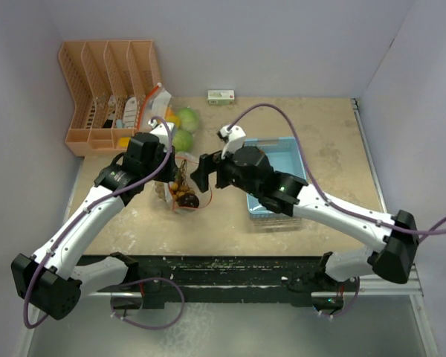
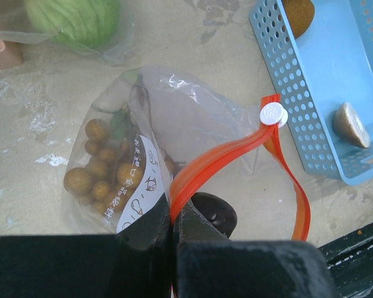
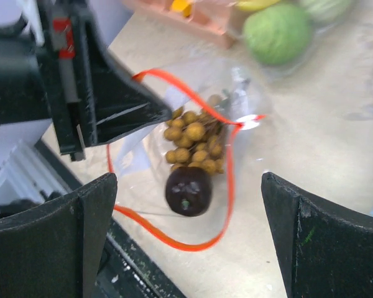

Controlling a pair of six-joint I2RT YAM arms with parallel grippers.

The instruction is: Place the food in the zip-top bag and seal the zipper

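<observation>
The clear zip top bag (image 2: 217,118) stands with its mouth spread, its orange zipper rim (image 2: 224,156) bearing a white slider (image 2: 272,113). My left gripper is shut on that rim. Inside the bag lie several small brown round foods (image 3: 196,131) and a dark round food (image 3: 188,191) nearer the mouth. My right gripper (image 1: 201,169) hangs just right of the bag mouth, open, with nothing held. From the right wrist view, its fingers (image 3: 295,230) frame the bag opening from above. The blue basket (image 2: 292,77) holds a brown round food (image 2: 298,15) and a brown-and-white piece (image 2: 350,125).
An orange divided rack (image 1: 73,97) stands at the back left, beside another clear bag with green round produce (image 1: 188,119). At the back lies a small white-and-green box (image 1: 221,97). The far right edge of the table is clear.
</observation>
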